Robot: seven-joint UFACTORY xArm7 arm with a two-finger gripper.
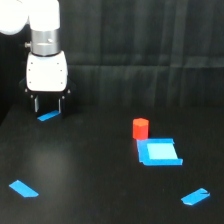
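A white robot arm hangs at the upper left, with its dark gripper (48, 101) low over the black table near a short blue tape strip (47, 116). Its fingertips are small and dark; they appear spread apart with nothing visible between them. A red block (140, 128) stands right of centre, just behind a light square (162, 151) edged with blue tape.
More blue tape strips lie at the front left (24, 188) and front right (195, 196). A dark curtain (130, 55) backs the table. The middle and front of the table (105, 190) are otherwise clear.
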